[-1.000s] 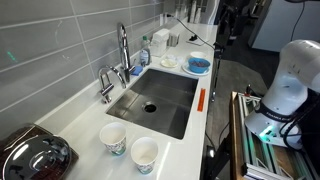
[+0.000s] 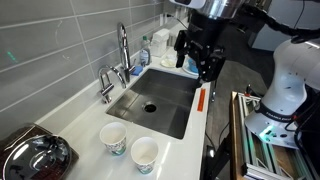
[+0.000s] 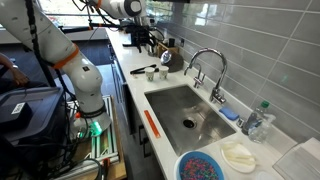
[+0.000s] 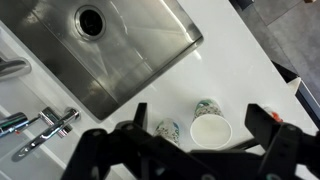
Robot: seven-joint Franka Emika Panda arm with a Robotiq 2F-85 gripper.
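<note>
Two white paper cups with patterned sides stand upright on the counter: the nearer cup point(image 2: 144, 155) and the other cup point(image 2: 113, 138) beside it. My gripper is open with nothing held. In the wrist view, the larger-looking cup point(image 4: 211, 130) and the smaller-looking cup point(image 4: 168, 130) both show below, between the spread fingers and clear of them. Exterior view 1 has the gripper point(image 2: 193, 61) high over the counter's right side. In exterior view 2 it appears small near the back, its fingers hard to make out.
A steel sink point(image 3: 176, 104) takes up the middle of the counter, with a tall faucet point(image 3: 207, 66) behind it. An orange strip point(image 3: 152, 124) lies along the front edge. A blue bowl point(image 3: 200, 168) and a white plate point(image 3: 238, 156) sit at one end; a round lid point(image 2: 40, 157) at the other.
From the upper right of exterior view 1, my gripper has come down and left into view, now covering the blue bowl there. Both cups have stayed in place.
</note>
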